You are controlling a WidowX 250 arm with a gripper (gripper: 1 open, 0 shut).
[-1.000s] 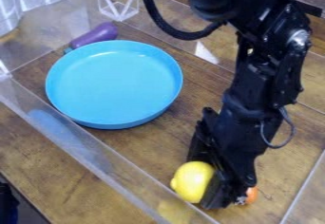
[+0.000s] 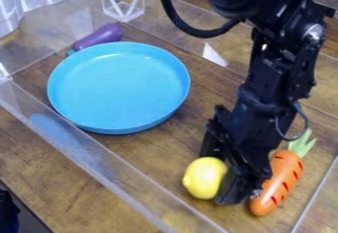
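Observation:
My black gripper (image 2: 227, 163) is low over the table at the lower right, shut on a yellow lemon (image 2: 205, 177), which shows at the lower front of its fingers. An orange toy carrot (image 2: 278, 183) with a green top lies just right of the gripper. A blue plate (image 2: 119, 84) sits to the left, behind the lemon.
A purple eggplant (image 2: 99, 37) lies beyond the plate at the upper left. Clear plastic walls border the wooden table (image 2: 66, 168) along the front left and the back. Bare wood shows between the plate and the gripper.
The gripper has shifted slightly up and right in the view with the lemon, and the carrot, mostly hidden behind it earlier, now shows.

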